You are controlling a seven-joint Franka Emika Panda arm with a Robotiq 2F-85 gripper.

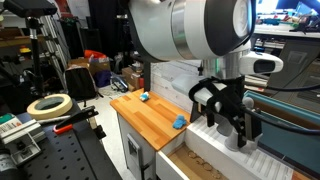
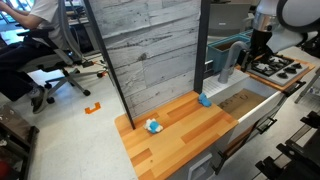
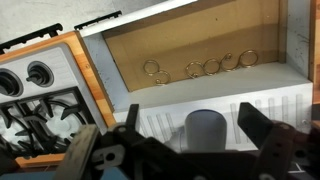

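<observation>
My gripper is open in the wrist view, its dark fingers spread wide. A grey, round-topped post (image 3: 205,128), looking like a faucet, lies between them in that view, with gaps on both sides. In exterior view 1 the gripper (image 1: 228,119) is low over the white ribbed strip, and the post (image 1: 235,134) is partly hidden by it. An open drawer (image 3: 205,82) with a brown bottom lies alongside; several brass-coloured curved pieces (image 3: 208,67) rest in it.
A wooden counter (image 2: 180,128) holds a blue item (image 2: 204,100) and a blue-and-white item (image 2: 153,126). A stove (image 3: 43,92) stands beyond one end of the drawer. Behind the strip is a blue-walled basin (image 1: 290,122).
</observation>
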